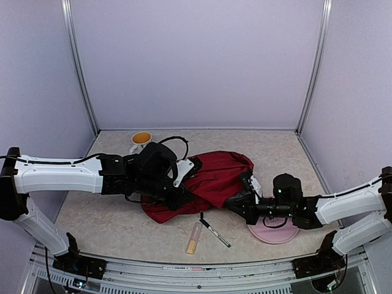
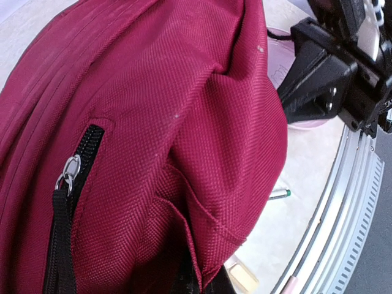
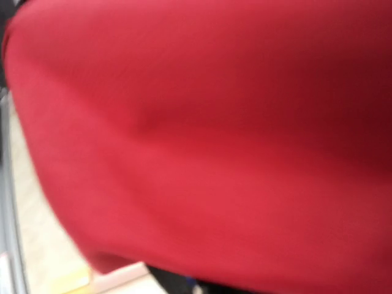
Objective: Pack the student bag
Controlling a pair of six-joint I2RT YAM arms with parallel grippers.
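Note:
A dark red fabric bag (image 1: pixel 220 174) lies slumped in the middle of the table, partly hidden by both arms. My left gripper is shut on a thin fold of its cloth, seen at the bottom of the left wrist view. A black zipper (image 2: pixel 72 168) runs down the bag's side. Against the bag's right front side, my right gripper (image 1: pixel 231 205) stands shut; whether cloth is pinched there is hidden, as red fabric fills the right wrist view. In front lie a dark pen (image 1: pixel 215 230) with a green end and a clear tube (image 1: pixel 194 237) with yellow contents.
A pink plate (image 1: pixel 275 235) sits partly under the right arm. Behind the left arm stands a white mug (image 1: pixel 140 140) with an orange inside. Bare table (image 1: pixel 275 144) shows at the back right and front left.

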